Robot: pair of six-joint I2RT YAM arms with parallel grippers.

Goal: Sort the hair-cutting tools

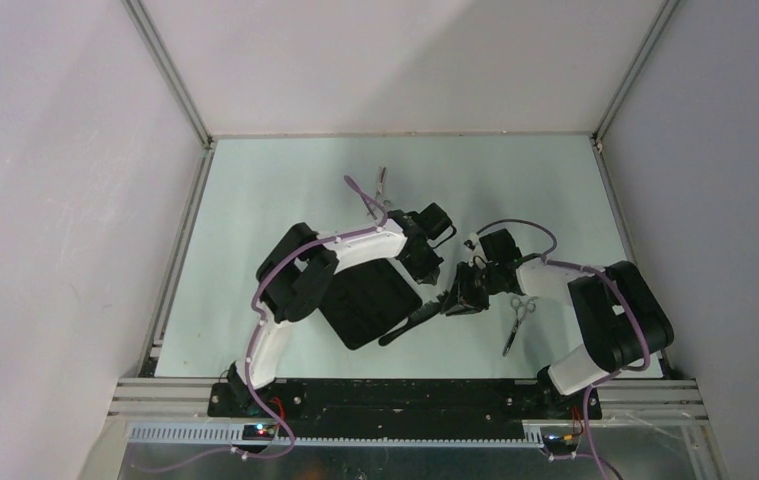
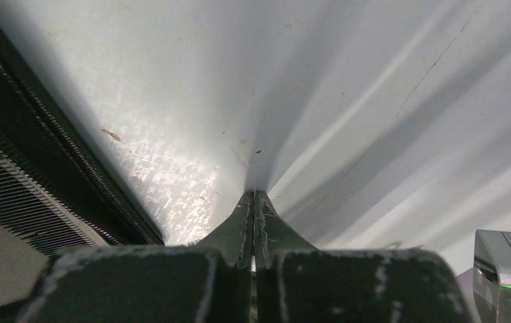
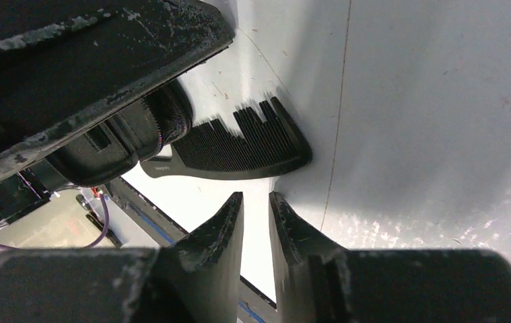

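Note:
A black comb (image 1: 413, 320) lies on the white table, slanting alongside the near right edge of the open black case (image 1: 380, 300). In the right wrist view the comb (image 3: 246, 145) is beyond the tips of my right gripper, which is partly open and empty. Nothing sits between the fingers of my left gripper; its tips meet over bare table next to the case (image 2: 97, 168). Inside the case is another comb (image 2: 20, 208). Scissors (image 1: 518, 325) rest right of the comb, and more scissors (image 1: 382, 185) lie at the back, partly behind the left arm.
The two grippers stand close together above the middle of the table. The left gripper's black housing (image 3: 91, 74) fills the upper left of the right wrist view. Bare table (image 1: 555, 180) extends at the back right, and the left side is clear too.

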